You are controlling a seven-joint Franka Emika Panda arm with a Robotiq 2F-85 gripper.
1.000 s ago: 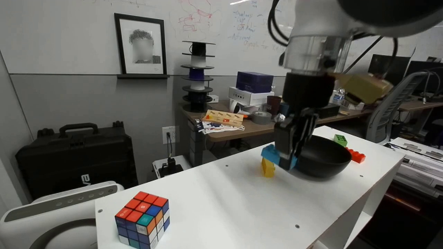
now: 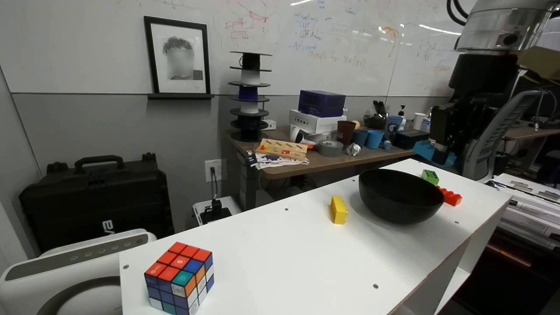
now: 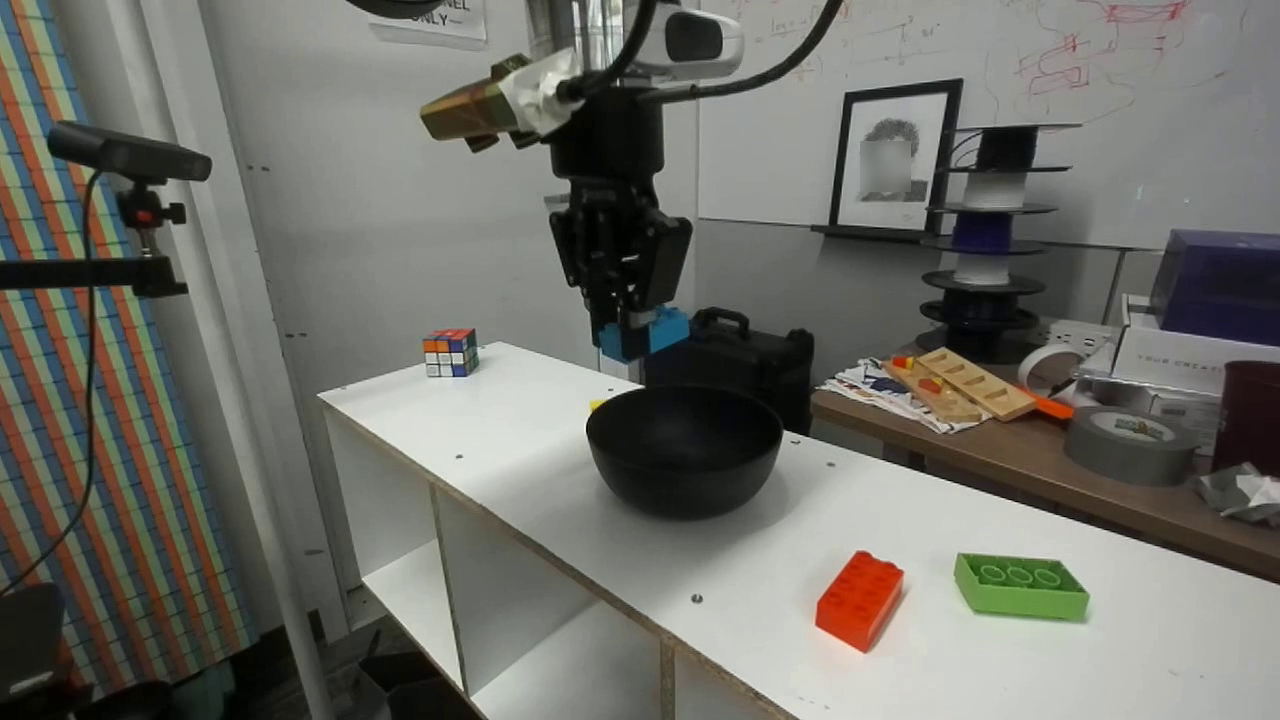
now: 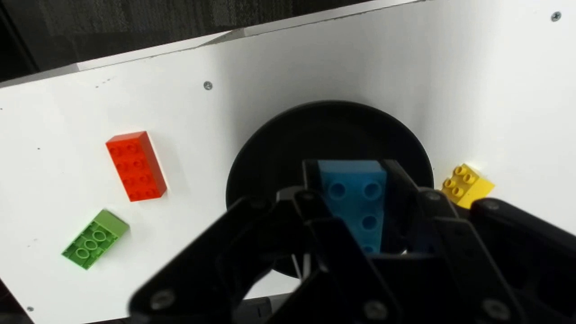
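Note:
My gripper (image 3: 633,334) is shut on a blue toy brick (image 4: 353,202), whose studs face the camera in the wrist view. Brick and gripper hang in the air above the black bowl (image 3: 684,462); the wrist view has the brick over the bowl's dark inside, towards its yellow-brick side. What shows of the bowl's inside looks empty, though my fingers cover part of it. Close beside the bowl is a yellow brick (image 2: 338,210). On the bowl's other side lie a red brick (image 4: 137,166) and, farther off, a green brick (image 4: 96,238) with its hollow underside showing.
A Rubik's cube (image 2: 180,278) sits at the far end of the white table (image 2: 294,262). Between cube and yellow brick the surface is clear. A brown side desk (image 2: 286,170) with boxes, tape and cups stands behind the table.
Still holding the blue brick, my gripper has risen and moved right in exterior view 1, away from above the yellow brick. Bowl, cube and other bricks have stayed put.

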